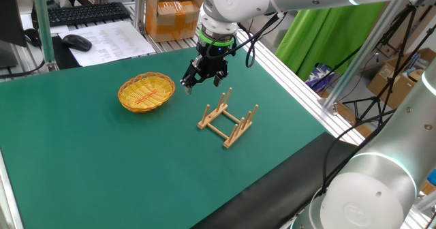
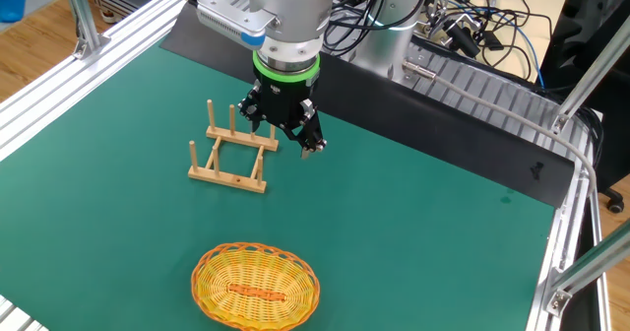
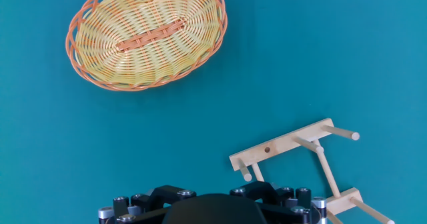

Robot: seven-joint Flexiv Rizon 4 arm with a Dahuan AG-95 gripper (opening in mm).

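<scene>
An empty oval wicker basket [image 1: 146,93], yellow with an orange rim, sits on the green tabletop; in the wrist view the basket [image 3: 150,37] fills the upper left. The wooden rack [image 1: 238,135] with upright pegs stands apart from it, with nothing between its pegs; part of the rack [image 3: 287,142] is cut off at the lower right of the wrist view. My black gripper [image 1: 203,84] hangs above the table, near the rack and to one side of it. Its fingers are spread wide, and the gap between them looks empty in the wrist view.
A cardboard box [image 1: 172,15], a keyboard [image 1: 88,13] and a mouse [image 1: 77,43] on paper lie beyond the table's edge. Along the robot's side runs a black strip [image 2: 443,139]. Much of the green surface is bare.
</scene>
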